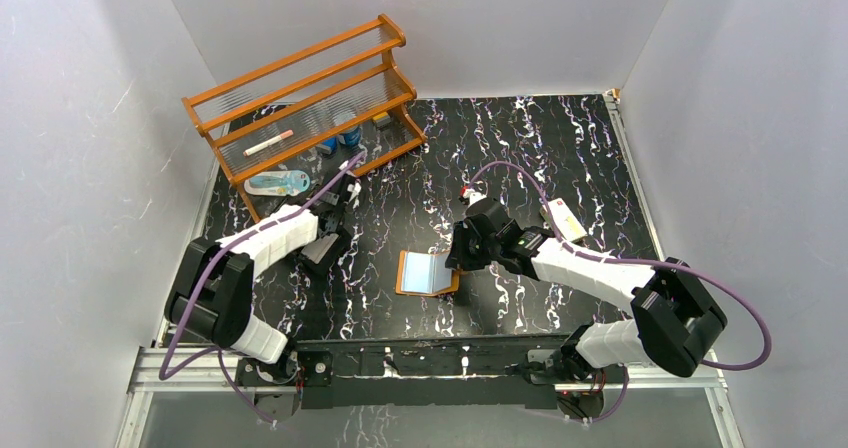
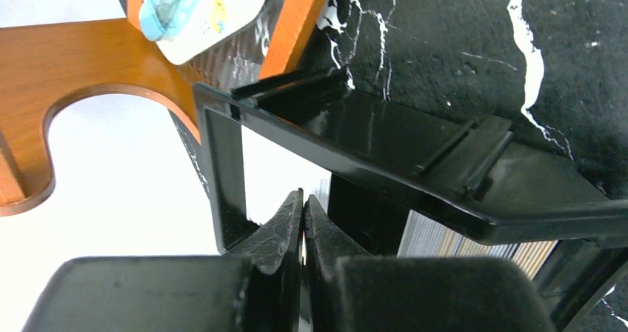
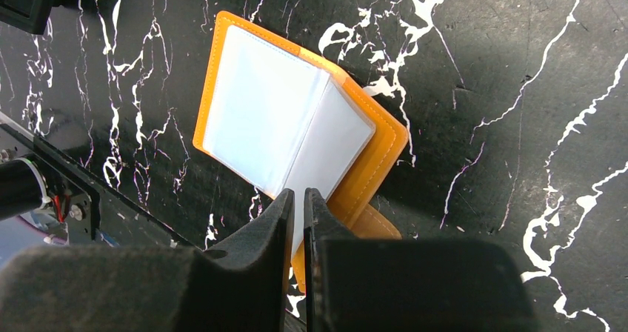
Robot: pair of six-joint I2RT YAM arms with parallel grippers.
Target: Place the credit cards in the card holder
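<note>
An open orange card holder (image 1: 415, 273) with pale clear sleeves lies at front centre; in the right wrist view my right gripper is shut on its right-hand edge, where a sleeve leaf (image 3: 326, 139) is tilted. My left gripper is shut, its tips at a black box (image 1: 322, 258) on the left. In the left wrist view this box holds a white card stack (image 2: 281, 176) in one compartment, right at the fingertips, and a striped stack of cards (image 2: 459, 240) in the other. No card shows clearly between the left fingers.
A wooden shelf (image 1: 300, 53) with a pale blue item (image 1: 277, 182) and small objects stands at back left, close behind my left gripper. A pale box (image 1: 562, 220) lies behind the right arm. The back centre and right of the marble table are clear.
</note>
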